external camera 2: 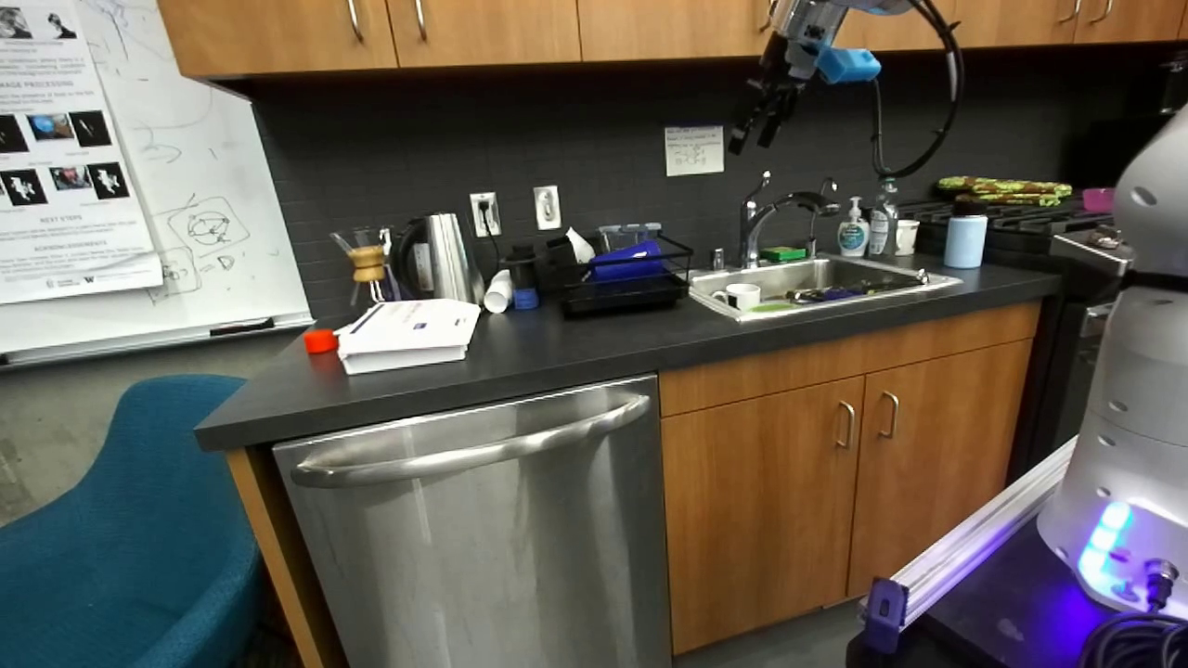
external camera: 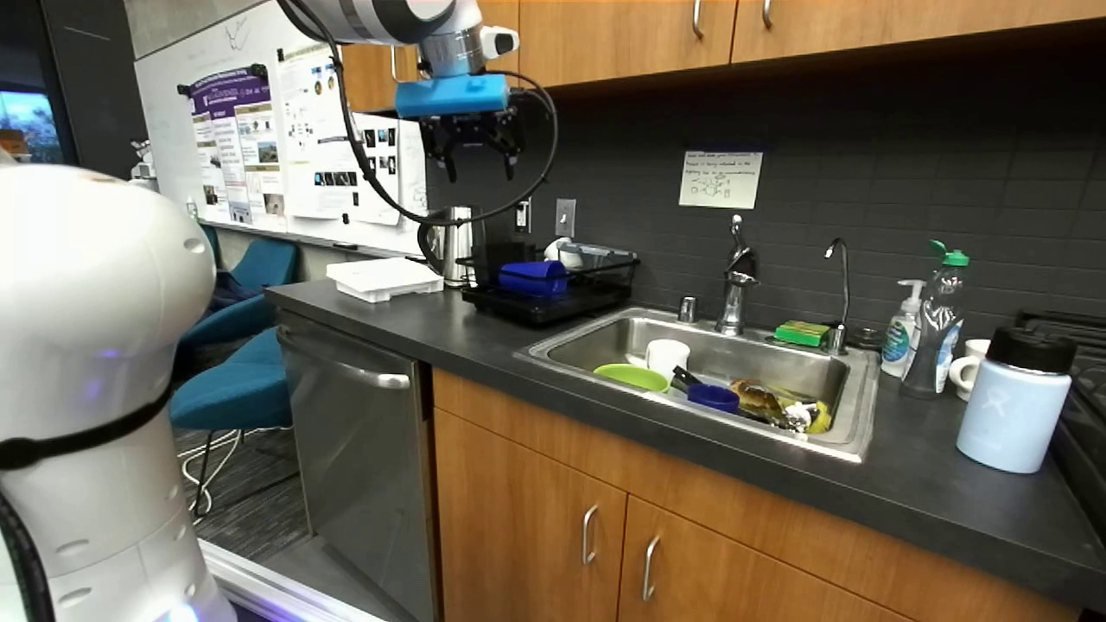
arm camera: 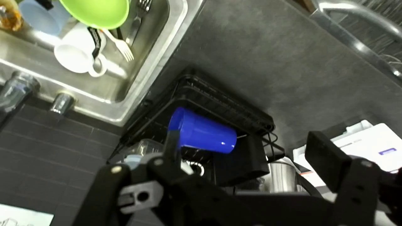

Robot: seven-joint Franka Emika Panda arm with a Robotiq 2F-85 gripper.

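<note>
My gripper [external camera: 479,171] hangs high in the air in exterior view 1, well above the counter and the dish rack [external camera: 612,282]. Its two black fingers stand wide apart in the wrist view, and nothing is between them. Beyond the fingers in that view, a blue cup [arm camera: 205,131] lies on its side in the black rack, next to a black box-shaped item [arm camera: 241,160]. The sink [external camera: 612,333] holds a green bowl [arm camera: 98,11], a white mug [arm camera: 75,52], a fork [arm camera: 122,47] and other dishes.
Left of the rack are a metal kettle [external camera 2: 445,258] and a white box [external camera 2: 406,334]. The faucet [external camera: 734,295] rises behind the sink. Bottles and a light-blue flask [external camera: 1016,404] stand to the right. Upper cabinets [external camera: 622,41] are close to the arm. Counter in front of the rack is bare.
</note>
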